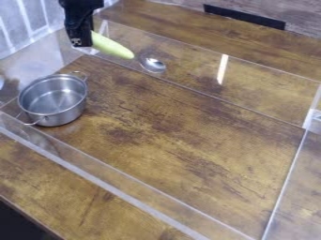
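Observation:
At the upper left of the camera view, my black gripper (85, 39) is shut on a long pale yellow-green item (113, 47); its fingertips are small and hard to make out. Just beyond the item's right end is a silver spoon head (153, 64); whether it joins the item is hard to tell. A steel pot (53, 103) with two side handles stands at the left, below the gripper.
Clear acrylic walls (310, 120) enclose the wooden work surface (189, 141). The middle and right of the surface are free. A dark slot (245, 19) shows at the far edge.

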